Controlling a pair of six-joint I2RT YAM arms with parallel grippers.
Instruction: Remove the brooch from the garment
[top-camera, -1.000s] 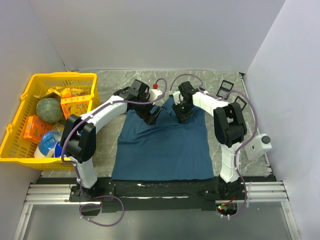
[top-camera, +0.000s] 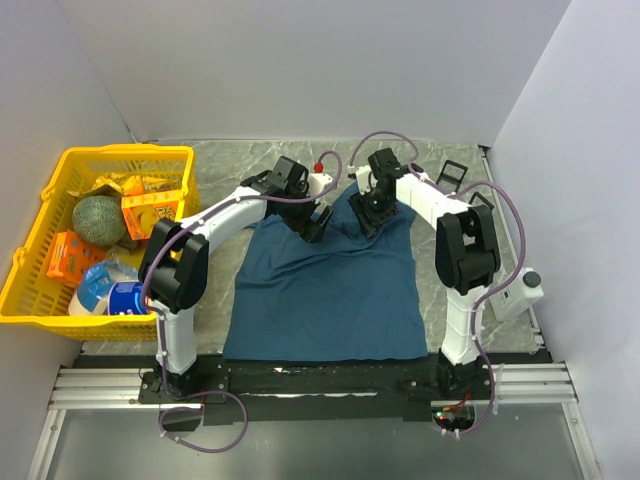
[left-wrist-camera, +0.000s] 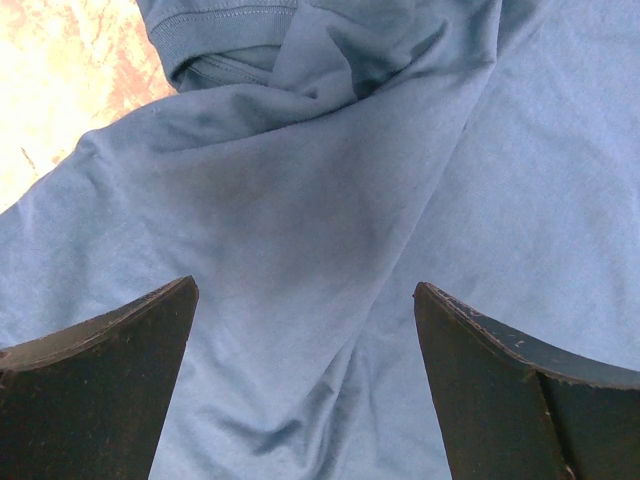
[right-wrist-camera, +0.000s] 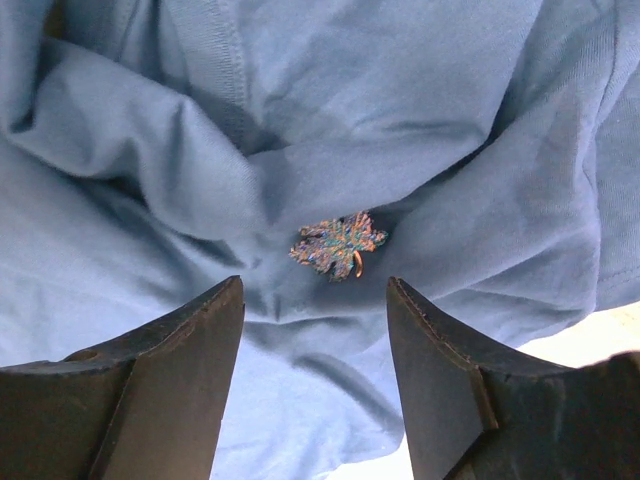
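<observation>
A blue garment (top-camera: 320, 310) lies spread on the marble top, bunched along its upper part. In the right wrist view a leaf-shaped brooch (right-wrist-camera: 335, 240) with coloured sparkles rests among the folds, between and just beyond the tips of my open right gripper. My left gripper also stands open over the folded cloth to the left, with only fabric beneath it. In the top view both grippers hover over the upper half of the garment, and the brooch is hard to make out there.
A yellow basket (top-camera: 22, 290) of mixed goods fills the left side. Dark frames (top-camera: 452, 176) lie at the back right, and a white object (top-camera: 515, 295) stands at the right edge. The garment's lower half is clear.
Over the last second both arms shifted right, the left one more, and slightly toward the back. Since about a second ago there is little change, only slight motion of both grippers.
</observation>
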